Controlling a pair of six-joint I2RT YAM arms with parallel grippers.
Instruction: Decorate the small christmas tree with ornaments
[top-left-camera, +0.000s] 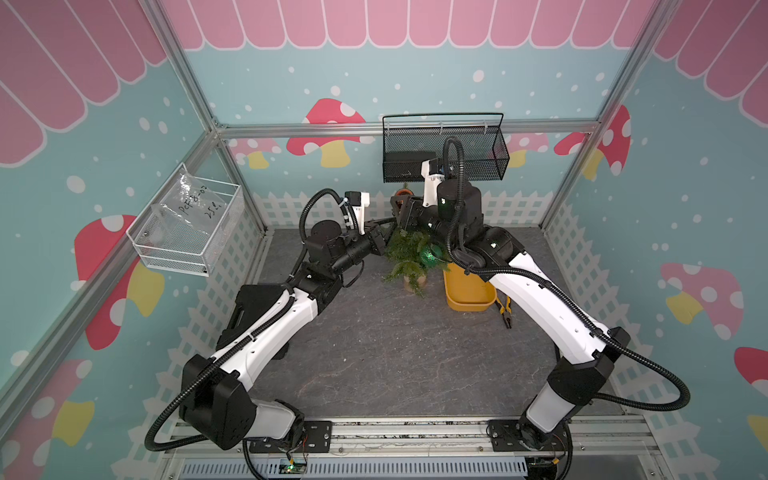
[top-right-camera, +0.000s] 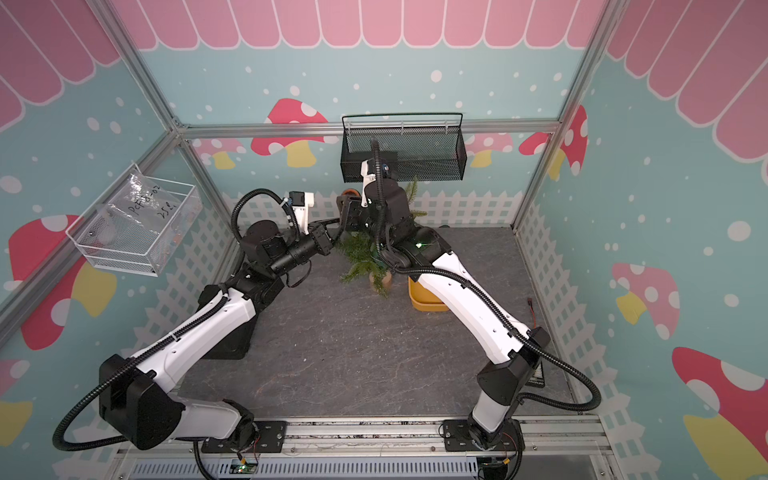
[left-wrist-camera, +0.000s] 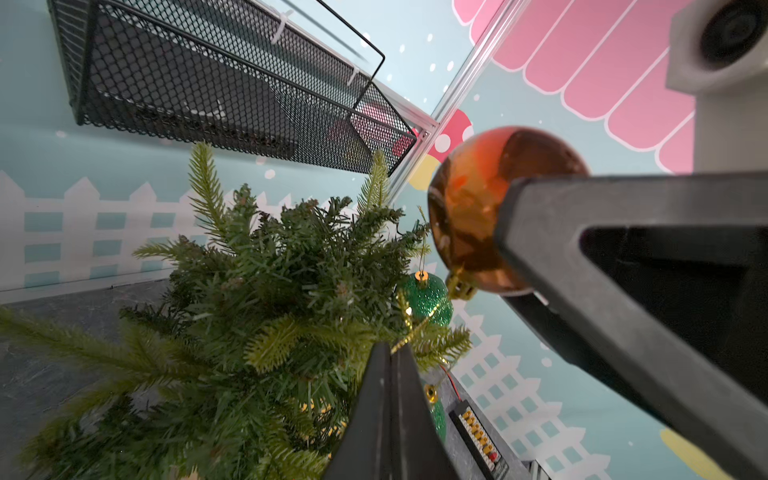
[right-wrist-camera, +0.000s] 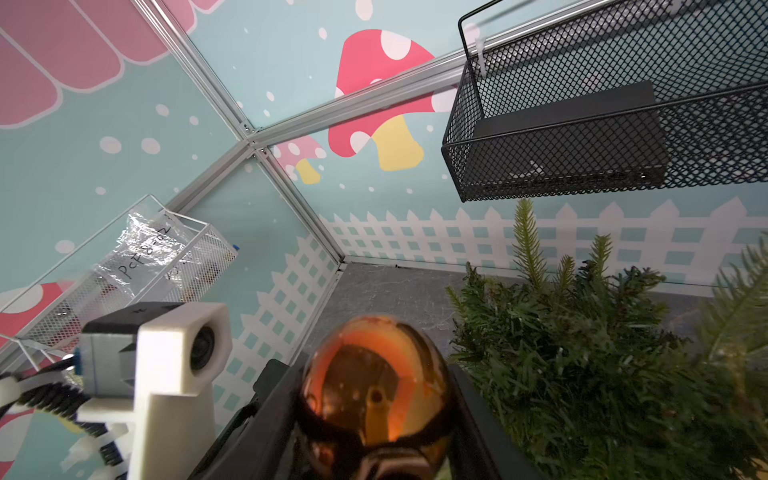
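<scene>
The small tree (left-wrist-camera: 280, 296) stands at the back middle, green glitter baubles (left-wrist-camera: 428, 304) among its branches. My right gripper is shut on a shiny copper bauble held above the tree; this bauble's gold cap and cord show in the left wrist view. My left gripper is shut just below the bauble, its tips at the gold cord, which seems pinched between them. Both grippers are close together, partly hiding each other in the top views.
A black wire basket (top-left-camera: 444, 152) hangs on the back wall. A yellow tray (top-left-camera: 468, 296) and pliers (top-left-camera: 505, 312) lie right of the tree, a black case (top-left-camera: 248, 320) at the left. The front middle is clear.
</scene>
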